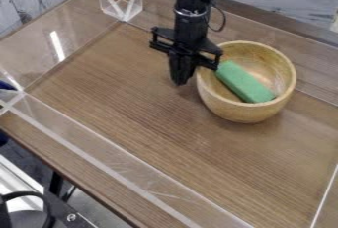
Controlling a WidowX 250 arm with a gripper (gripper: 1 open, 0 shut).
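My black gripper (181, 72) hangs over the wooden table at the upper middle, pointing down, just left of a wooden bowl (251, 109). Its fingertips are at or very near the bowl's left rim; whether they touch I cannot tell. The fingers look close together, with nothing visible between them. A green block (243, 80) lies inside the bowl.
A clear plastic piece (121, 3) stands at the back left. Black cables (24, 210) lie at the lower left corner, and clear plastic walls run along the left and front sides of the table. The middle and front of the table (158, 163) are clear.
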